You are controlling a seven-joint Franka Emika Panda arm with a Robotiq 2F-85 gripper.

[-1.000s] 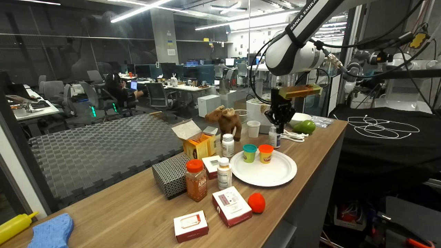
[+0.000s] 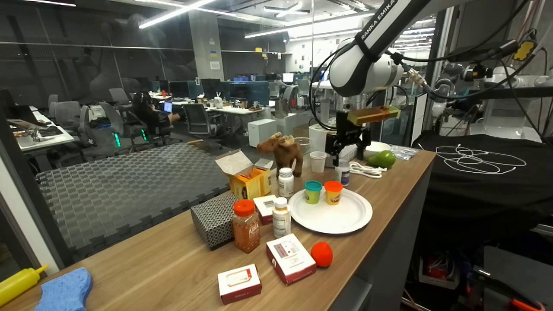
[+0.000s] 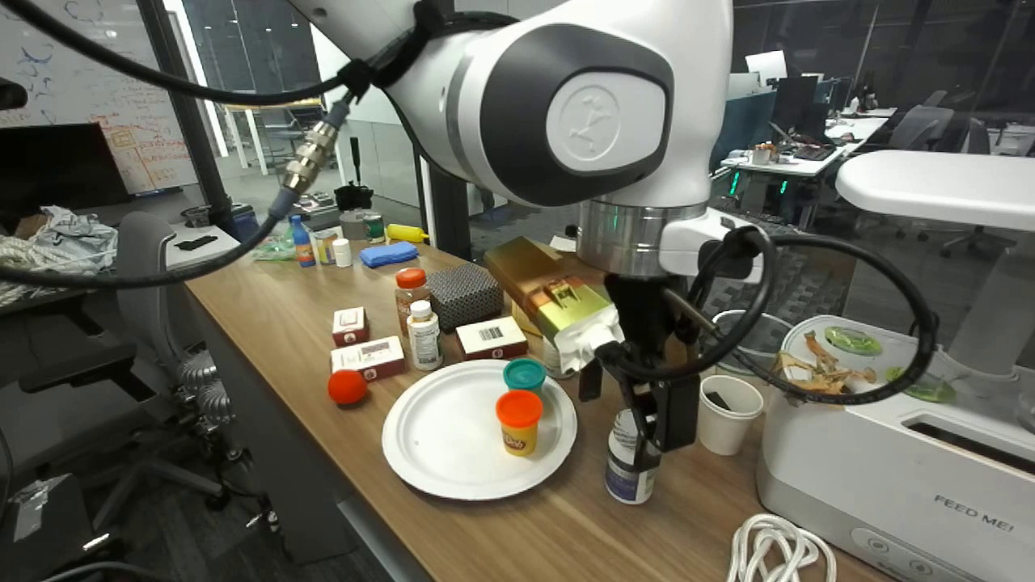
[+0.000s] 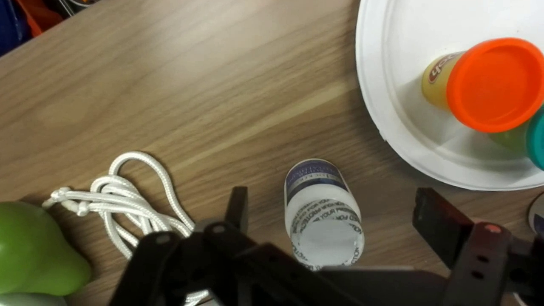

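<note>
A white bottle with a blue label [image 4: 318, 178] stands upright on the table, its top toward the camera in the wrist view. My gripper is wide open over it, one finger on either side, with visible gaps to both. In exterior view 2 the same bottle [image 3: 631, 480] shows below and partly behind the gripper [image 3: 621, 419]. Beside it lies a white paper plate [image 3: 427, 436] bearing a Play-Doh tub with an orange lid [image 3: 519, 422] and another with a teal lid [image 3: 525, 375].
White cord [image 4: 137, 204] and a green pear-shaped object [image 4: 35, 250] lie on the bottle's other side. A paper cup [image 2: 317, 161], plush moose [image 2: 286, 153] and white machine [image 3: 873, 466] stand near. Boxes, several bottles and a red ball [image 2: 322, 254] occupy the table beyond the plate.
The gripper's fingers have spread apart, and the arm has shifted slightly left in exterior view 1. The bottle stands in nearly the same spot; the plate and tubs have not moved.
</note>
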